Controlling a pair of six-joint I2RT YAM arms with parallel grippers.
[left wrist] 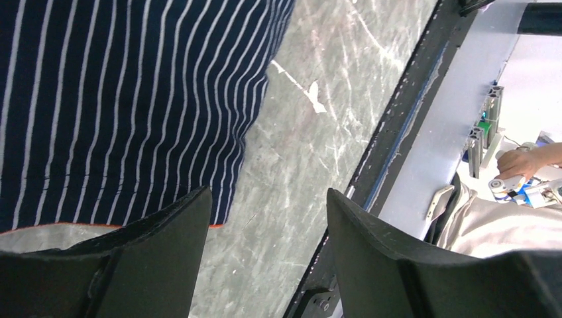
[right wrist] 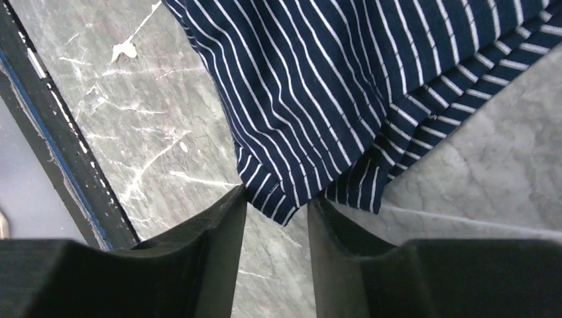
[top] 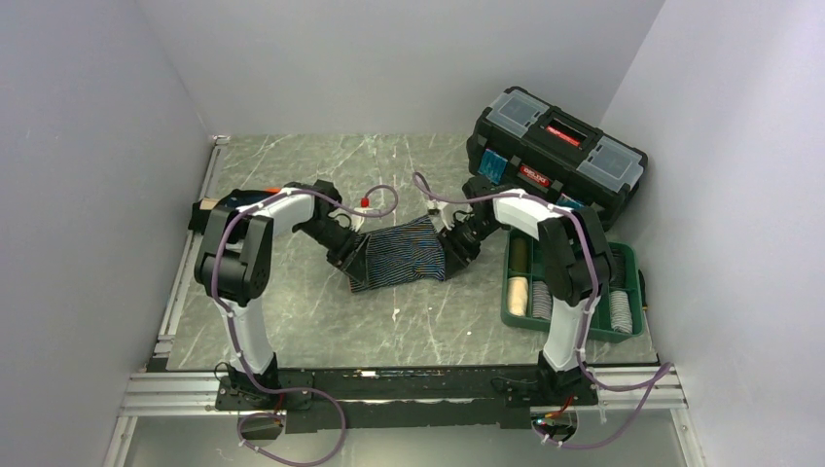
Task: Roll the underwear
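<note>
Dark blue underwear with thin white stripes (top: 404,255) lies folded flat into a rough rectangle on the table. Over its left end hangs my left gripper, its fingers apart; the fabric's orange-lined edge lies past the left finger (left wrist: 166,245) and a corner of the fabric shows between the tips, beside that finger. My right gripper is at the right end, fingers part open, with a pointed corner of the striped fabric (right wrist: 285,192) between its fingertips. Whether both fingers touch that corner I cannot tell. In the top view the grippers cover both ends of the garment.
At the right, a green divided box (top: 525,320) holds several rolled garments, partly under the right arm. Behind it stands a black toolbox (top: 559,146). Dark items (top: 233,199) lie at the left edge behind the left arm. The table front (top: 399,336) is clear.
</note>
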